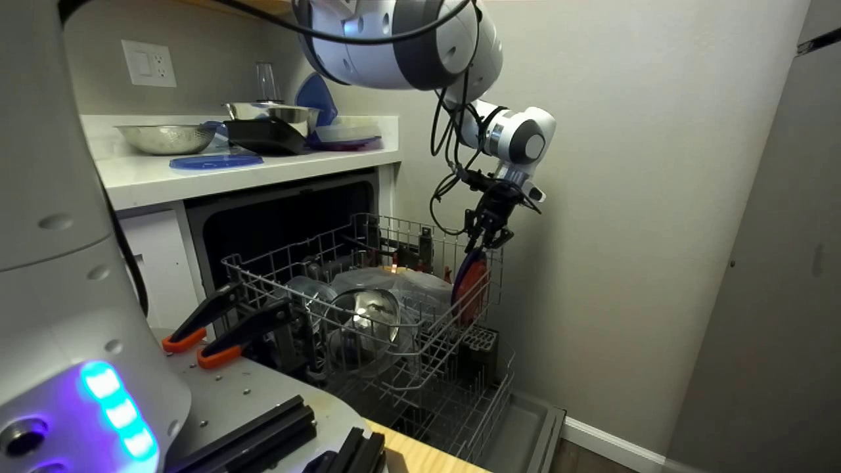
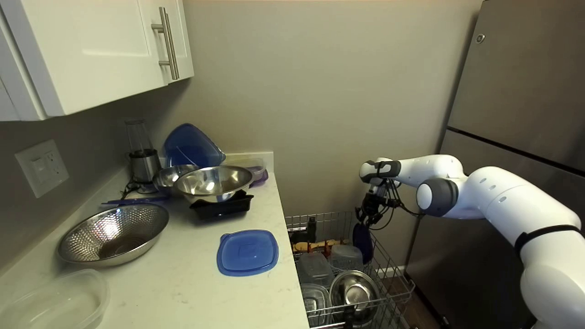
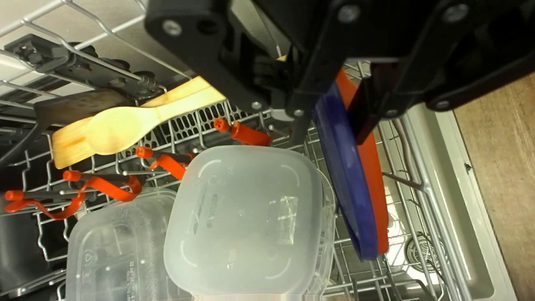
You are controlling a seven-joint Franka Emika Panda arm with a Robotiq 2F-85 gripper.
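Observation:
Standing on edge at the outer side of the upper dishwasher rack are a dark blue lid (image 3: 346,170) and, right behind it, a red lid (image 3: 377,190). My gripper is down at their upper edge, its fingers part open. In the wrist view one finger (image 3: 302,113) stands left of the blue lid with a small gap; the other overlaps the red lid, and whether it sits between the two lids I cannot tell. Exterior view 1 shows the gripper (image 1: 487,240) at the lids' top, and exterior view 2 shows the blue lid (image 2: 362,241) below it.
Clear plastic containers (image 3: 245,220) and a steel bowl (image 1: 370,315) fill the rack's middle. Wooden utensils (image 3: 120,128) lie at its back. The wire rack side (image 3: 416,165) runs close beside the lids. On the counter (image 2: 181,274) are bowls and a flat blue lid (image 2: 247,252).

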